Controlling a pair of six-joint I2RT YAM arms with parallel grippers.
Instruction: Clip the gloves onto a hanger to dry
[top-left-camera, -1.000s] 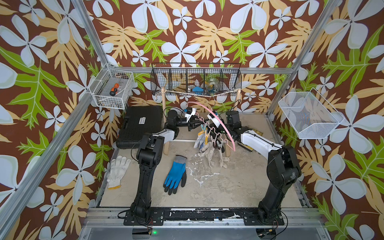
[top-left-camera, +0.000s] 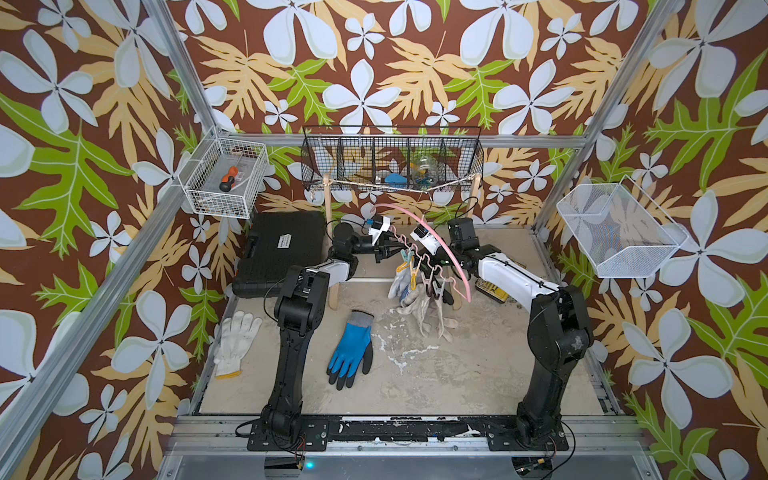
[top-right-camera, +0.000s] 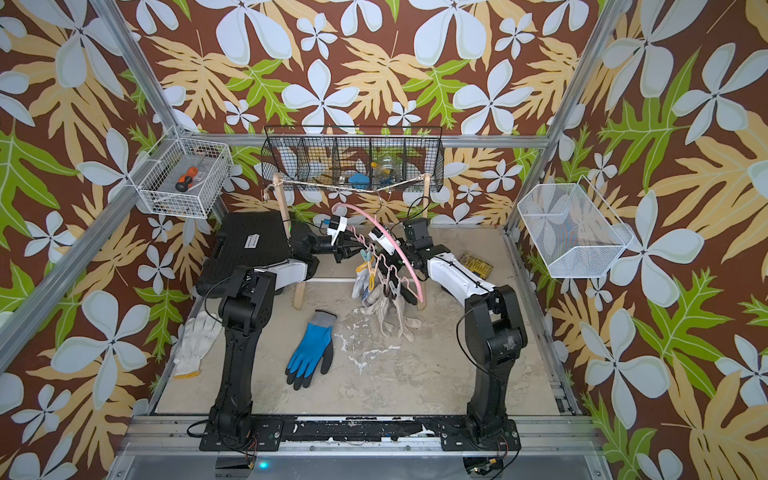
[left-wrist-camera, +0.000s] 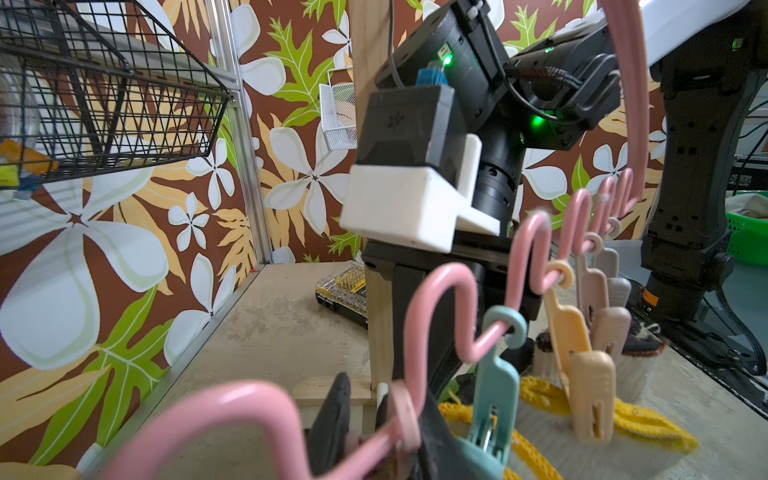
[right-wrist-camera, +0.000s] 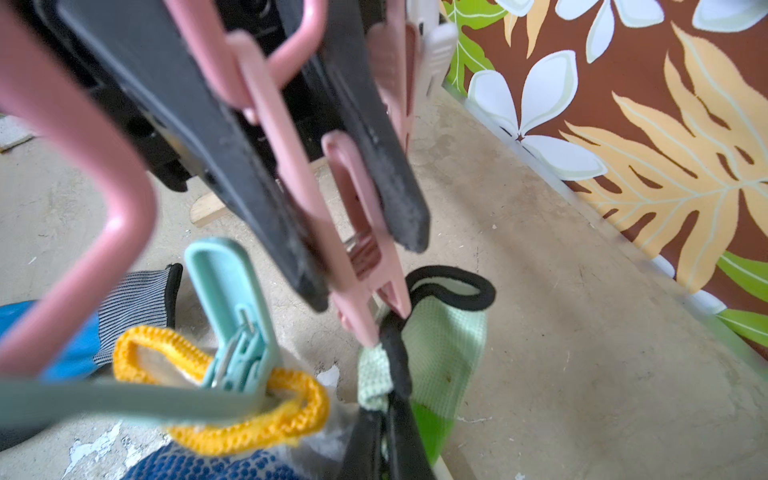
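Note:
The pink hanger (top-left-camera: 457, 262) is held up mid-table, several gloves (top-left-camera: 432, 312) dangling from its clips. My left gripper is shut on a pink clip (right-wrist-camera: 300, 176), its fingers on either side of the handles. At the clip's lower tips is the black-edged cuff of a pale green glove (right-wrist-camera: 449, 344); whether the tips grip it cannot be told. Just below, my right gripper is shut on that cuff's edge. A teal clip (right-wrist-camera: 228, 288) beside it bears a yellow-cuffed glove (right-wrist-camera: 302, 400). On the table lie a blue glove (top-left-camera: 349, 352) and a white glove (top-left-camera: 237, 340).
A black case (top-left-camera: 280, 249) occupies the back left of the table. Behind the hanger, a black wire basket (top-left-camera: 364, 164) hangs on the rail. A yellow-and-black box (top-right-camera: 477, 265) sits beyond my right arm. The table's front right is free.
My right arm has shifted slightly left, in toward the hanger and left gripper. The left arm and the gloves on the table look unmoved.

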